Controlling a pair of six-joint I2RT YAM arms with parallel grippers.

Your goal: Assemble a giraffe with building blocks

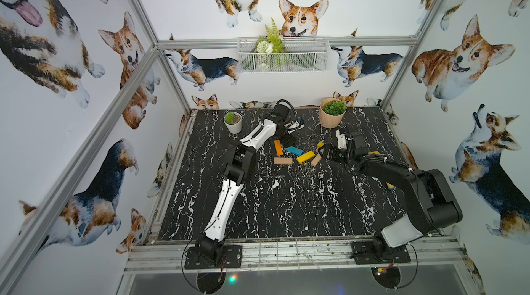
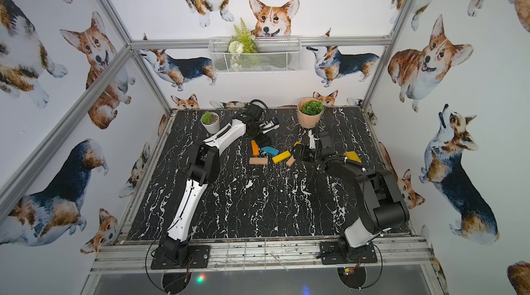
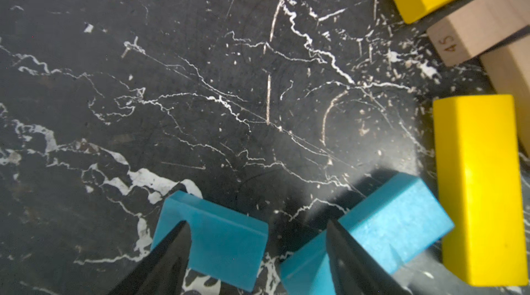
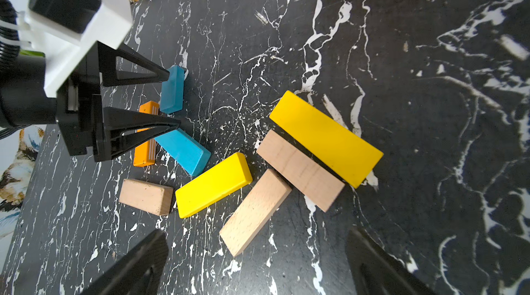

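Note:
In the left wrist view a small blue block [image 3: 215, 239] lies between the spread fingertips of my left gripper, by the left finger. I cannot tell whether they touch. A longer blue block [image 3: 381, 228] reaches under the right finger. In the right wrist view my open right gripper hangs over the table, nothing between its fingers. Ahead of it lie two wooden blocks [image 4: 256, 212] [image 4: 301, 169], a yellow block [image 4: 325, 137] and a second yellow block [image 4: 214, 184]. Farther left are an orange block [image 4: 145, 151] and another wooden block [image 4: 145, 196].
A white potted plant [image 1: 233, 123] and a larger tan pot [image 1: 330, 118] stand at the back. One more yellow block [image 2: 352, 157] lies right of my right gripper. The front half of the marbled table [image 1: 287, 206] is clear. Both grippers work close together.

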